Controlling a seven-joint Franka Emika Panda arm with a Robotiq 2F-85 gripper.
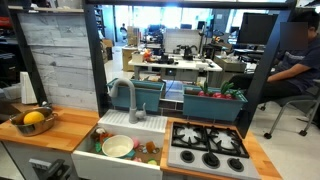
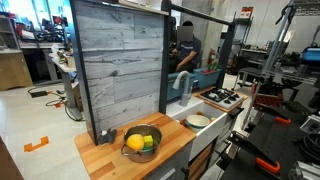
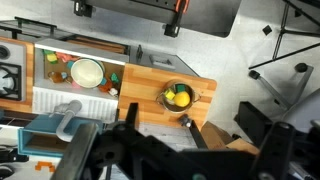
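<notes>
In the wrist view my gripper is open above the counter, its dark fingers spread wide with nothing between them. A metal pot with two handles stands on the wooden counter below. Yellow and green items lie inside the pot. The sink contains a cream bowl and several small colourful items around it. Exterior view 2 shows the pot nearest the camera, with a yellow round item in it.
A grey faucet rises behind the sink. The stove is to its right, with blue bins behind holding red and green items. A grey plank wall borders the counter. Bare wood lies between pot and sink.
</notes>
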